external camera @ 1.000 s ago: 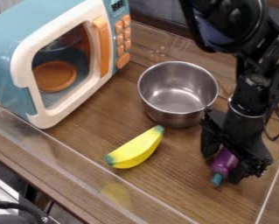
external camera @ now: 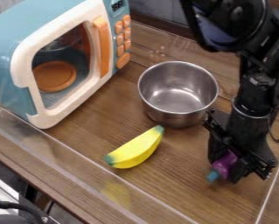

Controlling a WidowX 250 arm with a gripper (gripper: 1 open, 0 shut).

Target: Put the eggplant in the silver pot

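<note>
A purple eggplant (external camera: 225, 164) with a teal end lies on the wooden table at the right, partly covered by my gripper (external camera: 235, 164). The black fingers come down around the eggplant from above; whether they press on it cannot be made out. The silver pot (external camera: 177, 87) stands upright and empty behind and to the left of the gripper.
A yellow toy banana (external camera: 136, 148) lies on the table left of the gripper. The blue toy microwave (external camera: 58, 52) fills the back left, its front uncovered and an orange disc (external camera: 55, 76) inside. Bare table lies between banana and gripper.
The gripper has shifted slightly right. About as much of the eggplant is covered as before, and its teal end shows a little to the left of where it was.
</note>
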